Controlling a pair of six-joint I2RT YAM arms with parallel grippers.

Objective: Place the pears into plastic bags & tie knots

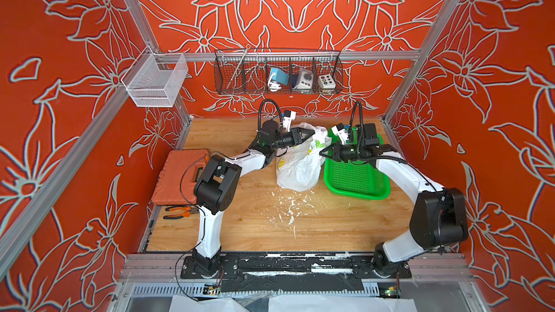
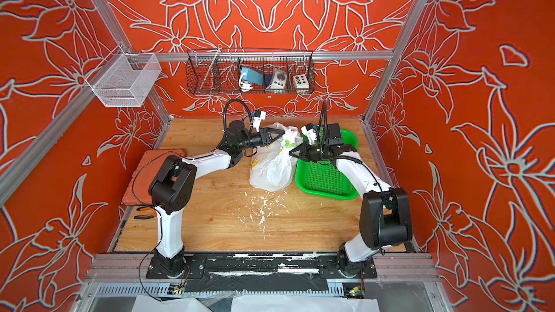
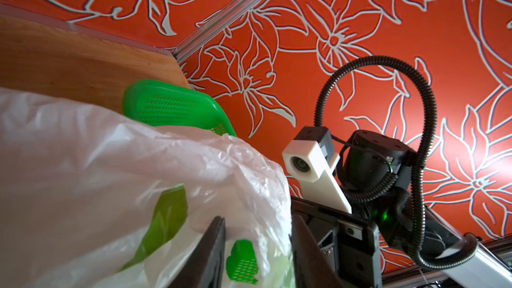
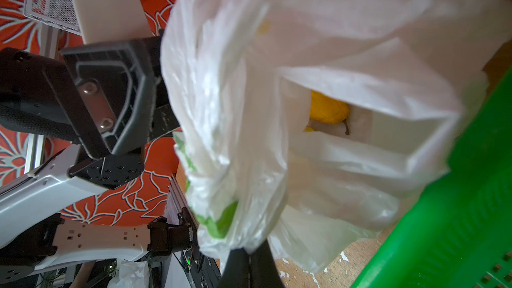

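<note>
A white plastic bag (image 1: 297, 167) stands on the table, its neck bunched upward. Inside it a yellow pear (image 4: 328, 107) shows through an opening in the right wrist view. My left gripper is at the top of the bag, fingers apart, bag plastic behind or between them; whether it touches is unclear. My right gripper is shut on the gathered plastic at the bag's right side, beside a green printed patch.
A green basket (image 1: 355, 193) sits right of the bag. An orange case (image 1: 176, 179) and pliers (image 1: 176, 213) lie at left. White scraps litter the front middle, otherwise clear. Wire baskets (image 2: 202, 75) hang at the back.
</note>
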